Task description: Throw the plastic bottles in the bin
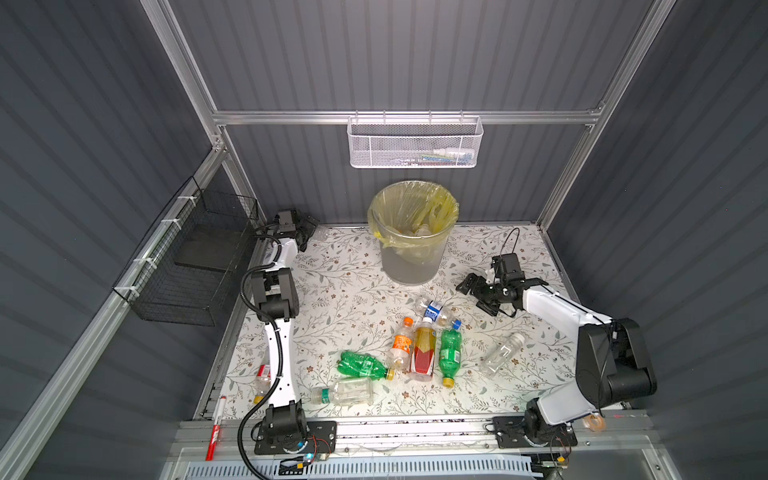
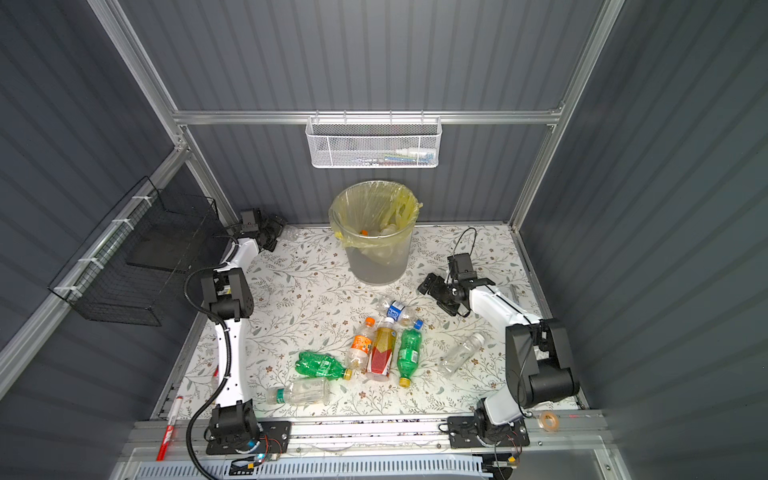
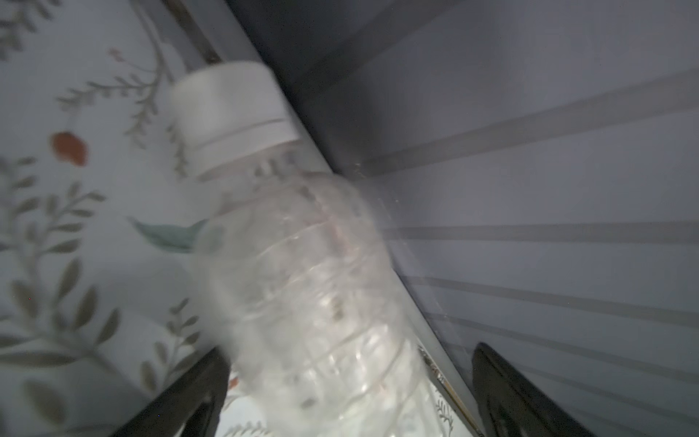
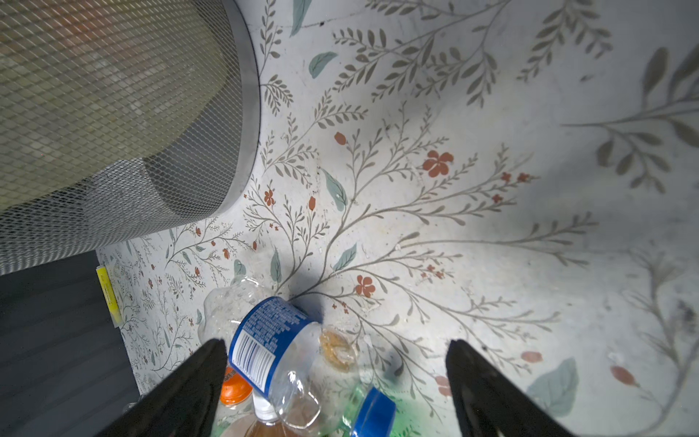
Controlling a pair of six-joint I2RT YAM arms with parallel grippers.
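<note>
In the left wrist view, a clear bottle with a white cap [image 3: 313, 269] lies along the wall, between the fingers of my open left gripper; contact cannot be told. That gripper is at the back left corner in the top left view. My right gripper [image 1: 475, 294] stands open and empty, to the right of the bin [image 1: 412, 260]. A clear bottle with a blue label [image 4: 273, 342] lies below it in the right wrist view. Farther forward lie an orange-labelled bottle [image 1: 401, 345], a red-yellow one [image 1: 423, 356], two green bottles [image 1: 362, 365] and clear ones [image 1: 502, 354].
A black wire basket [image 1: 192, 256] hangs on the left wall and a white mesh basket [image 1: 414, 148] on the back wall. Beside the left arm, partly hidden, is a red-labelled bottle [image 1: 261, 385]. Open table shows between the left arm and the bin.
</note>
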